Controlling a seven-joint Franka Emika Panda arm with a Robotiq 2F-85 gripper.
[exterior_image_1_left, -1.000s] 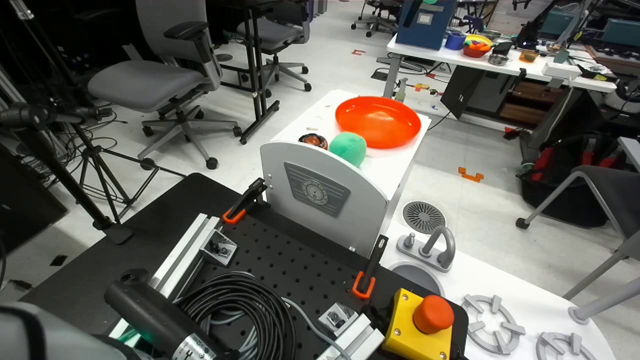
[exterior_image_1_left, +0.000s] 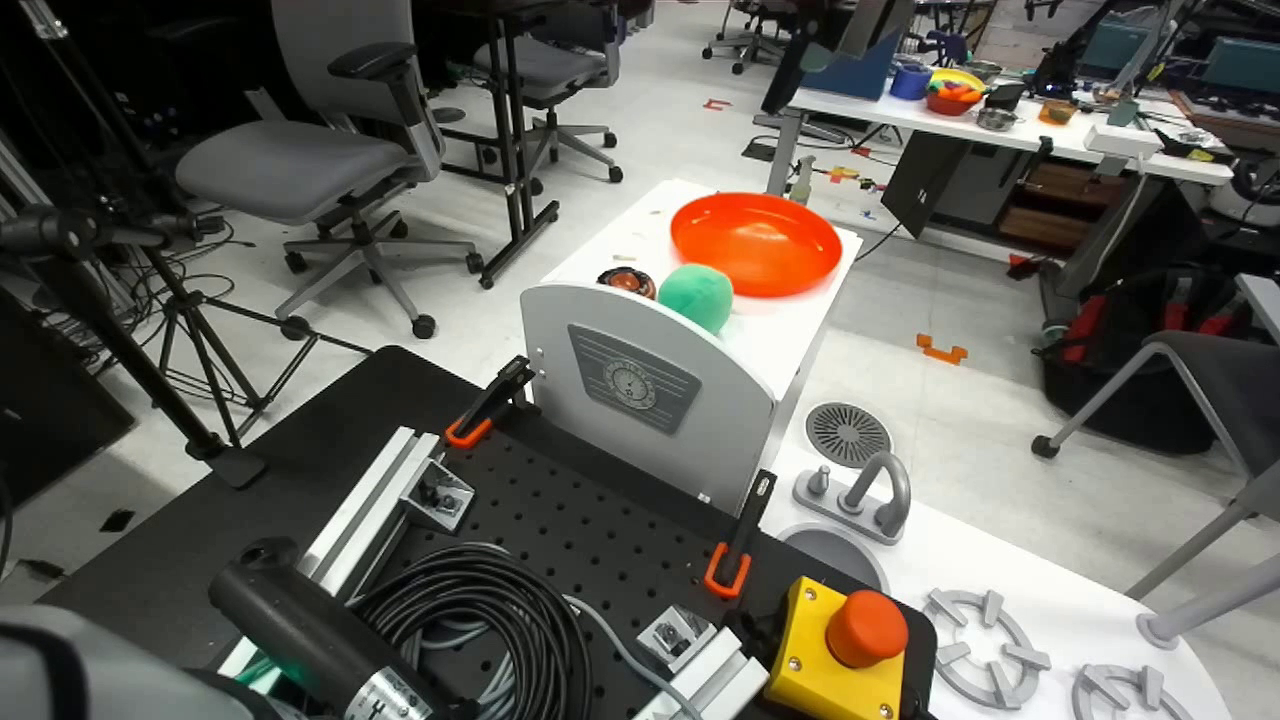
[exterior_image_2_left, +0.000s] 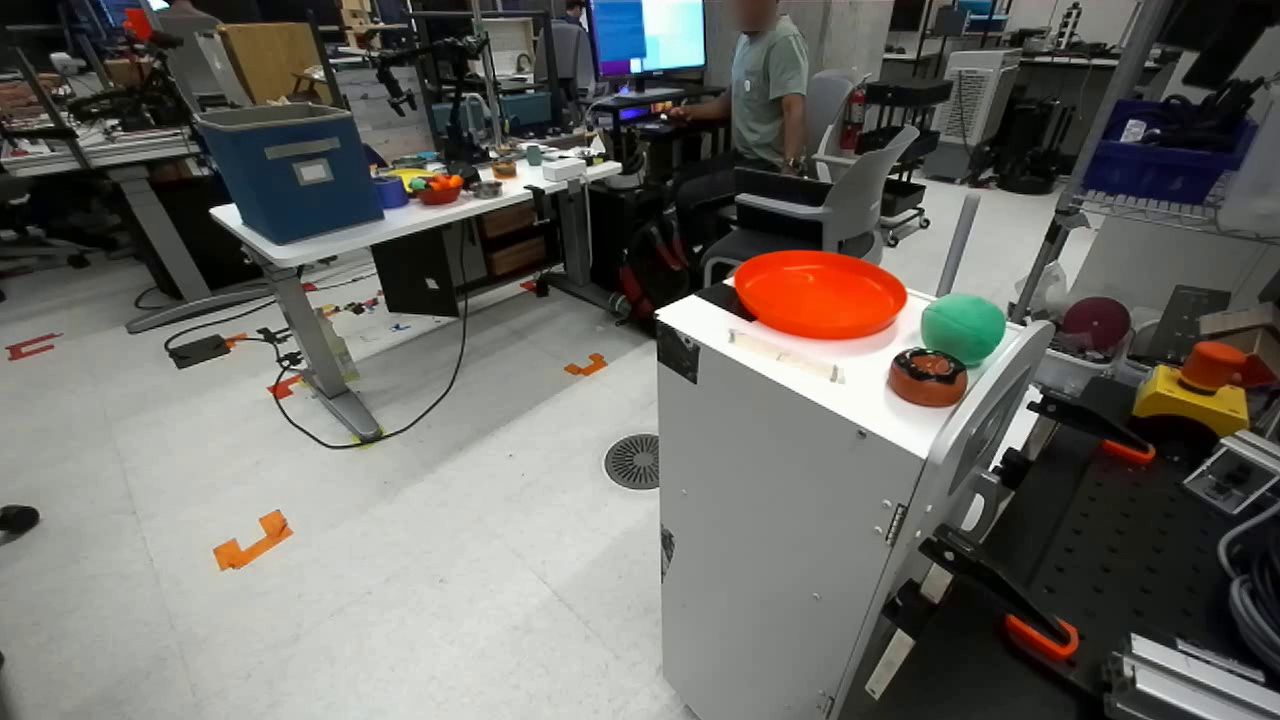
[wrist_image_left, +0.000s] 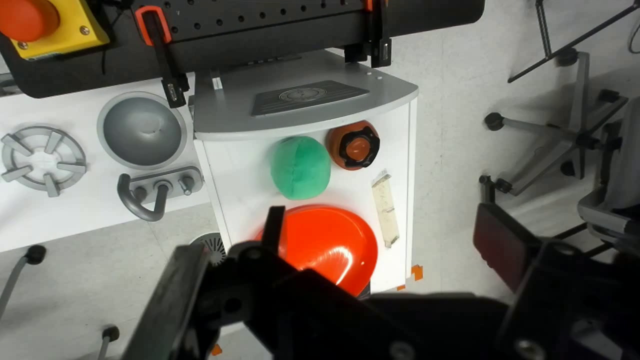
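My gripper stands open in the wrist view, its fingers wide apart and nothing between them. A red-orange plate (wrist_image_left: 336, 240) lies below it on the white top, partly covered by the left finger in this view. Beside the plate sit a green round soft object (wrist_image_left: 301, 168) and a brown-orange round item with a black top (wrist_image_left: 354, 145). The same plate (exterior_image_2_left: 821, 294), green object (exterior_image_2_left: 963, 329) and brown item (exterior_image_2_left: 927, 377) show in exterior view 2, where the gripper is out of sight. Dark parts of the gripper hang at the top edge of exterior view 1.
A grey upright panel (exterior_image_1_left: 648, 396) borders the white top (exterior_image_2_left: 780, 360). A strip of tape (wrist_image_left: 385, 210) lies on it. Alongside are the toy sink (wrist_image_left: 142, 130), faucet (wrist_image_left: 159, 191) and burner (wrist_image_left: 43, 157). Clamps and a yellow box with a red button (exterior_image_1_left: 840, 648) occupy the black table.
At the top edge of exterior view 1, the dark gripper parts have come lower and now cover more of the blue bin. The plate, green object and brown item have not moved.
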